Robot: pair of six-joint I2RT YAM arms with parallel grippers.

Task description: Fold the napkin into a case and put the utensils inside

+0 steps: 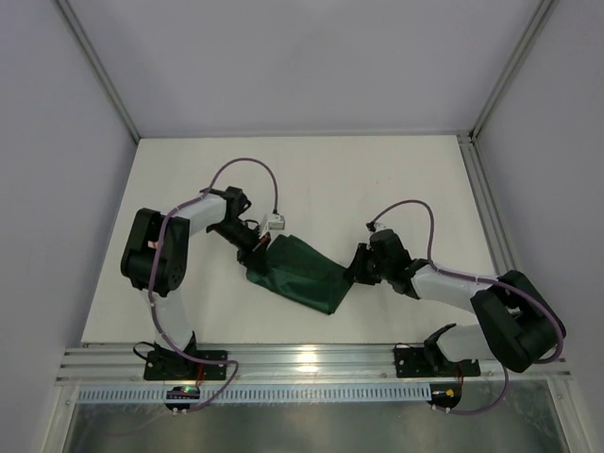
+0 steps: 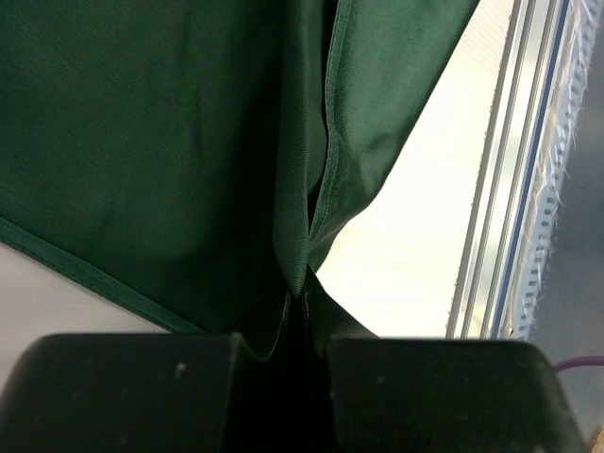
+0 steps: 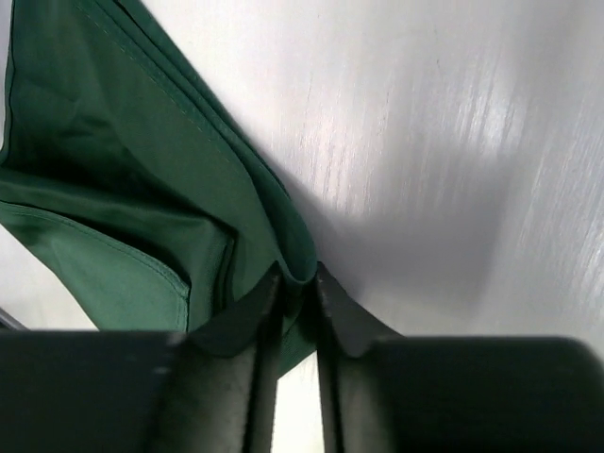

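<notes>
The green napkin (image 1: 307, 283) lies folded on the white table, spanning between both arms. My left gripper is shut on it at the left end, with a fold rising from between its fingers in the left wrist view. My right gripper is at the napkin's right end, its fingertips around a folded corner; whether they are closed on it is unclear. No utensils are in view.
The white table (image 1: 321, 179) is bare behind and in front of the napkin. A metal rail (image 1: 293, 352) runs along the front edge, and grey walls surround the sides and back.
</notes>
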